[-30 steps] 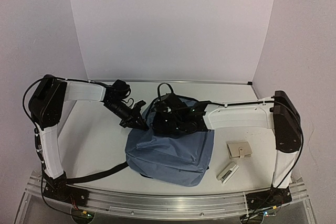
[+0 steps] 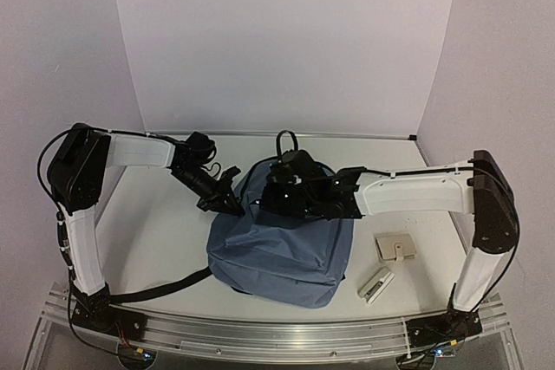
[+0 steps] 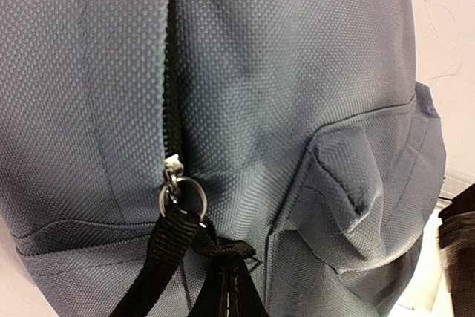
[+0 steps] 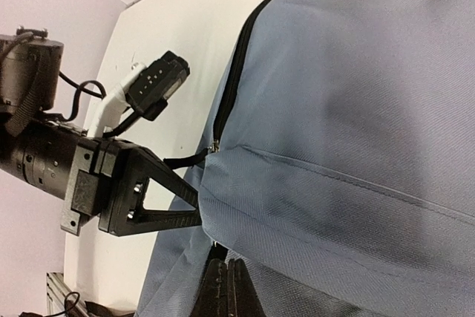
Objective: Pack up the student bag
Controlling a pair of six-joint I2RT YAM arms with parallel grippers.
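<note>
The blue-grey bag lies on the table, its dark zip edge curving across the right wrist view. My left gripper is shut at the bag's left side, with dark material at its tips. In the right wrist view the left fingers converge on the bag's fabric edge. A zip slider with a ring and black pull tab hangs beside them. My right gripper is shut over the bag. A black tab shows just above its fingertips; whether they hold it is unclear.
To the right of the bag, a beige wallet and a small pale box-like item lie on the table. A black strap stretches from the bag to the left. The two arms are close together above the bag.
My right arm and gripper have shifted to the right across the bag, and the loop near its wrist with them. The left arm, bag and loose items look unmoved.
</note>
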